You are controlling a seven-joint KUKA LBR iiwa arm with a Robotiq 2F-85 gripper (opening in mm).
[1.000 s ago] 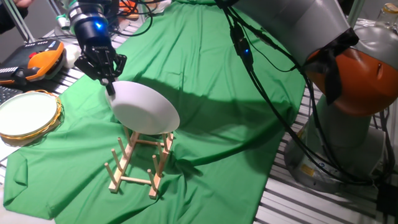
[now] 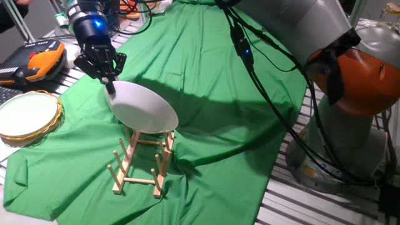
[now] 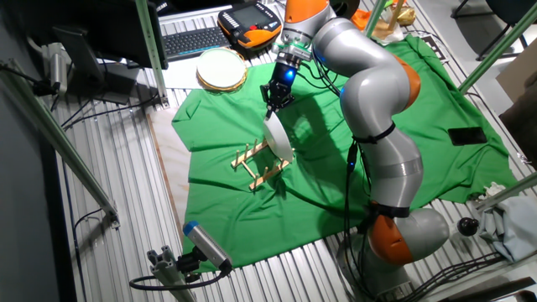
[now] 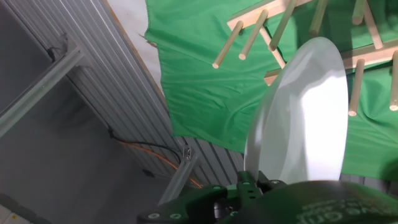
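A white plate (image 2: pixel 142 107) is tilted steeply, its rim pinched by my gripper (image 2: pixel 110 85), which is shut on it. In the wrist view the plate (image 4: pixel 305 118) rises from the fingertips and hides part of the rack behind it. The wooden peg rack (image 2: pixel 140 180) stands on the green cloth. The plate's lower edge is at the rack's far end, by the rear pegs; whether it rests between them cannot be told. From above, the plate (image 3: pixel 278 137) appears nearly edge-on at the rack's right end, and the rack's front pegs (image 3: pixel 241 159) are empty.
A round woven basket (image 2: pixel 57 119) with a pale inside stands at the left. Behind it lies an orange-and-black teach pendant (image 2: pixel 47 62). Right of the rack, the green cloth (image 2: pixel 228 156) is clear as far as the robot's base.
The rack has shifted slightly to the right in exterior view 1. The plate and gripper have moved very little, a touch to the left; the hold on the rim looks unchanged.
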